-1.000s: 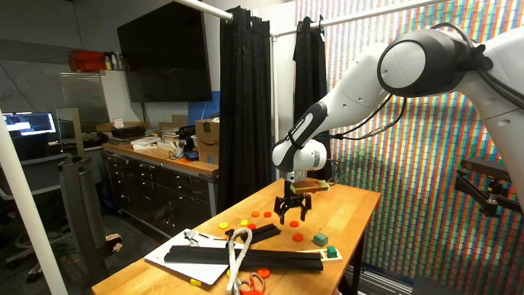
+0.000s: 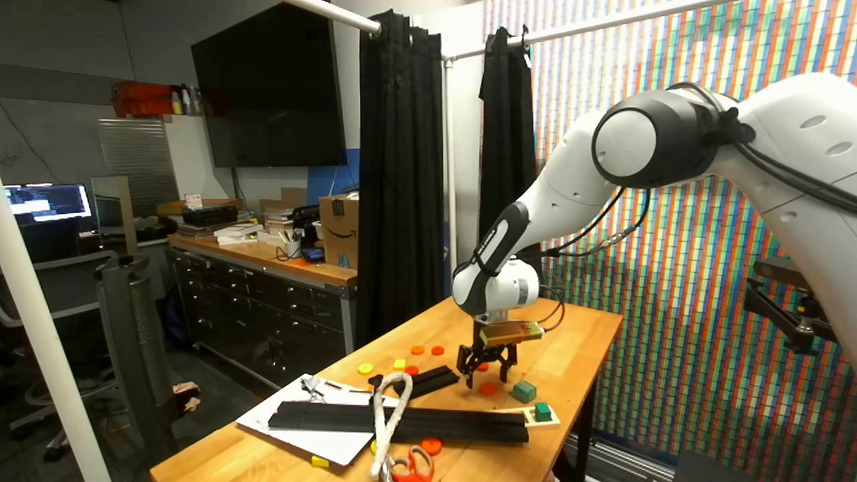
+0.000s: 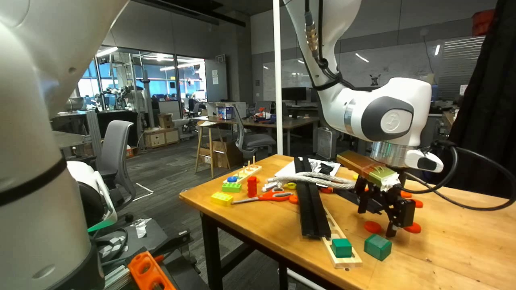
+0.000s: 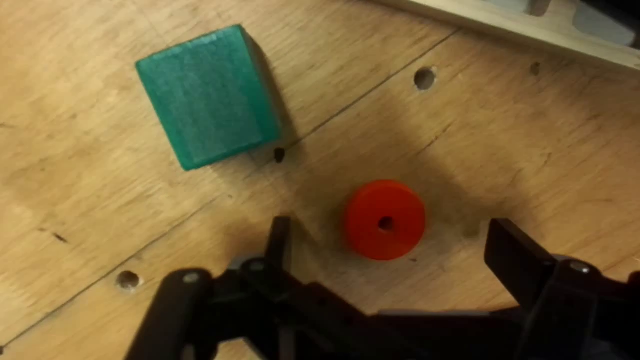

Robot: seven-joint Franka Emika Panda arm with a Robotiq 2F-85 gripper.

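Observation:
My gripper is open, its two black fingers spread wide apart with nothing held. A red disc (image 4: 385, 219) with a small centre hole lies flat on the table, just ahead of the gap between the fingertips in the wrist view. To its upper left sits a green block (image 4: 207, 99), outside the fingers. In the first exterior view the gripper (image 2: 487, 381) points straight down, low over the table, by the red disc (image 2: 487, 389) and left of the green block (image 2: 523, 392). The second exterior view shows that disc (image 3: 372, 227) close to the fingers.
A wooden strip (image 3: 354, 261) carries another green block (image 3: 342, 247). Long black rails (image 3: 311, 212), a white rope (image 3: 319, 179) and orange-handled scissors (image 3: 275, 195) lie to one side. Other discs are scattered around. Bare tabletop (image 2: 578, 329) extends toward the far right.
The arm has lowered my gripper toward the table and shifted it slightly right in the first exterior view. Its fingers stay apart. The discs and blocks have not visibly moved.

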